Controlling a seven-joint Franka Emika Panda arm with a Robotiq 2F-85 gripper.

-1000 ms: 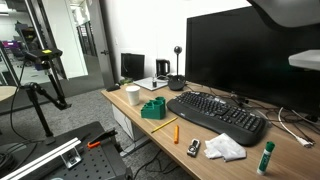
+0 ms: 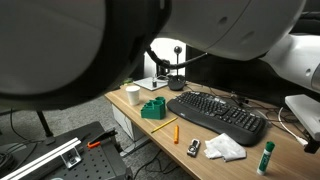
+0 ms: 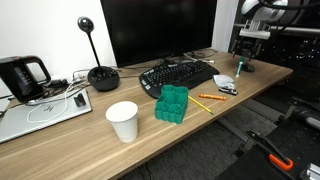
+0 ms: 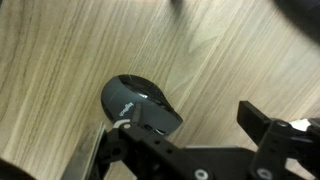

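Observation:
A black computer mouse (image 4: 140, 103) lies on the wood table in the wrist view, partly covered at its lower end by my gripper. My gripper is open above it, with one finger (image 4: 88, 152) to the left and the other finger (image 4: 250, 118) well to the right. Whether anything touches the mouse cannot be told. In exterior view 2 the gripper (image 3: 248, 48) is small, at the far end of the table; only its dark edge shows at the right border of exterior view 1.
A green marker (image 2: 265, 158) stands near the gripper's end of the table. A white cloth (image 2: 224, 147), small device (image 2: 193, 148), orange pen (image 2: 176, 133), yellow pencil (image 2: 162, 125), keyboard (image 2: 217, 113), green tray (image 2: 153, 108) and white cup (image 2: 133, 95) lie farther along.
My arm has come lower and now fills much of the top of exterior view 1. The gripper's dark edge has entered at the right. The table objects look unmoved.

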